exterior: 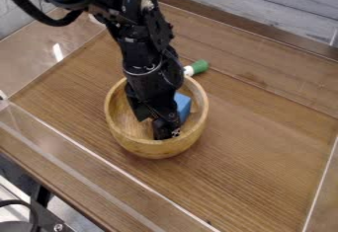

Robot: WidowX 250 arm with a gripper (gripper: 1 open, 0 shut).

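Observation:
My black gripper (158, 117) reaches down from the top into a round wooden bowl (132, 147) at the centre of the camera view. It is open, its dark fingers low inside the bowl. A blue object (180, 109) lies in the right part of the bowl, just beside the fingers and partly hidden by them. Whether they touch it I cannot tell.
A small green object (196, 68) lies behind the bowl to the right. The wooden table (264, 157) is bare on the right and at the left. A black cable lies at the lower left corner.

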